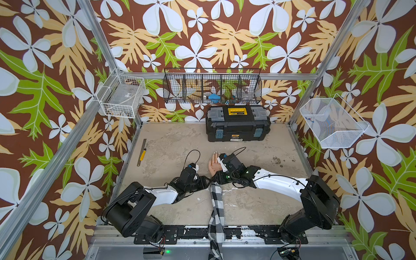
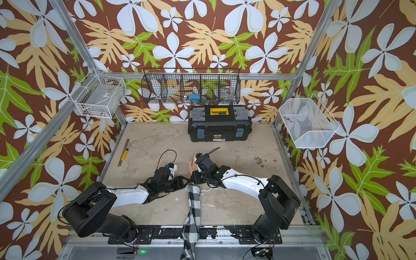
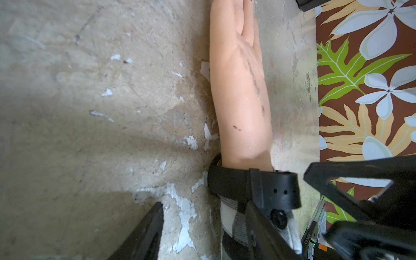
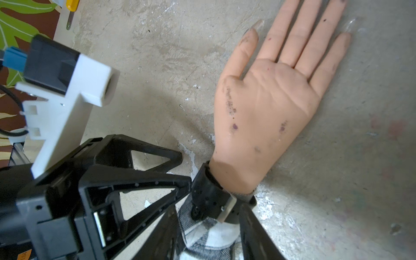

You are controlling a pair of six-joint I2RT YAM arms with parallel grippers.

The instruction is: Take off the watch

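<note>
A black watch strap [image 3: 231, 182] circles the wrist of a mannequin hand [image 4: 268, 104], palm up on the table. Below the strap begins a checked sleeve [image 4: 216, 238]. My left gripper is at the strap's left side; in the right wrist view one of its fingertips [image 4: 184, 184] meets the strap. Its fingers stand apart in its own view, and whether anything is gripped cannot be made out. My right gripper is open over the wrist from the right, with strap and sleeve seen between its fingers. The watch face is not visible.
A black toolbox [image 1: 237, 125] stands behind the hand. A yellow-handled tool [image 1: 142, 154] lies at the far left. Wire baskets hang on the walls, including a white one [image 1: 123, 96]. Bare table surrounds the arms, which are close together at the wrist.
</note>
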